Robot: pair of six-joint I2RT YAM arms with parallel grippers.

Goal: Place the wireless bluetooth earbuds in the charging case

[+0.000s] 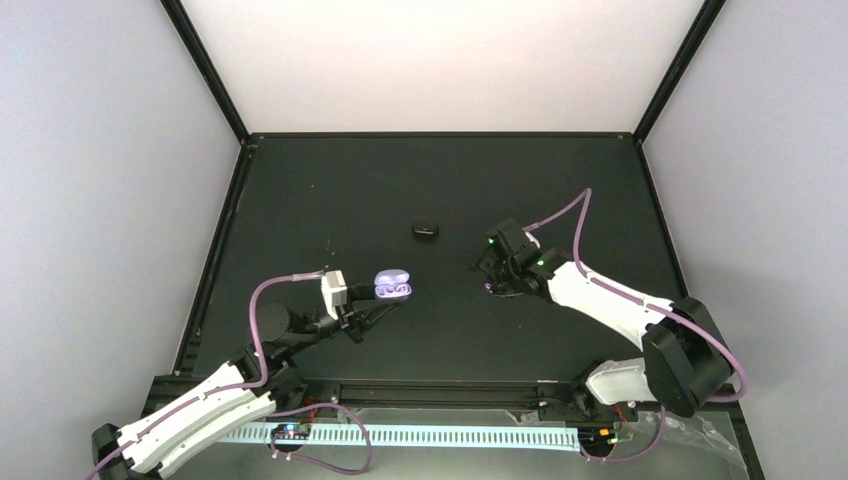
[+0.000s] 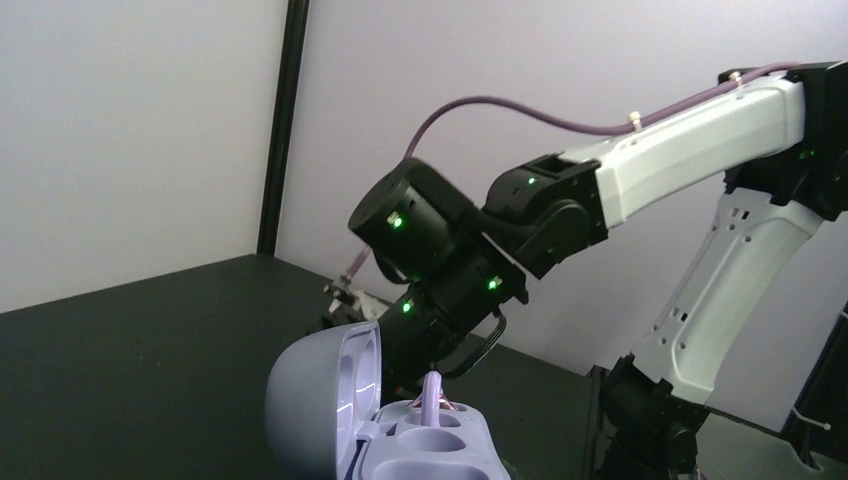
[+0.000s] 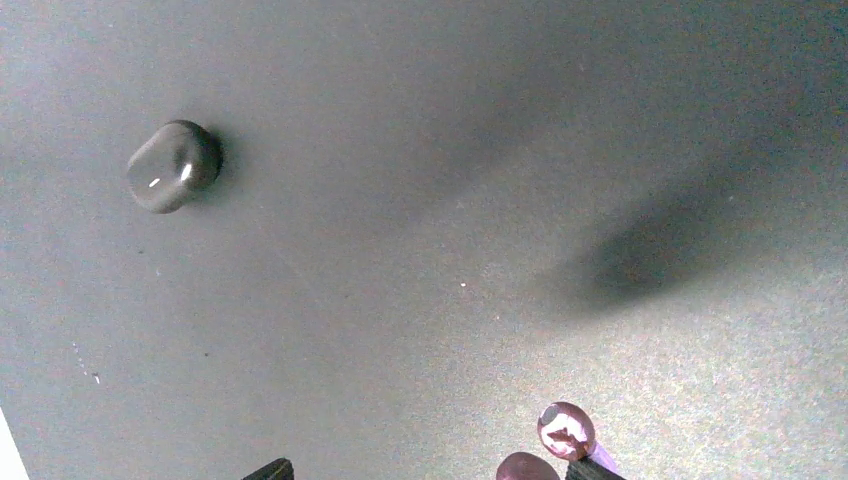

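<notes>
My left gripper [image 1: 388,299] is shut on the lilac charging case [image 1: 393,291], held above the table with its lid up. In the left wrist view the case [image 2: 440,440] shows hollows inside and a thin lilac upright piece; I cannot tell whether that piece belongs to the case or an earbud. My right gripper [image 1: 484,284] hangs to the right of the case, apart from it. In the right wrist view, a glossy pink earbud [image 3: 566,430] with a lilac stem is by one black finger. It is cut off below.
A small glossy black object [image 1: 425,231] lies on the dark table [image 1: 340,180] behind the case. The table's back half is otherwise clear. Walls enclose the sides and back.
</notes>
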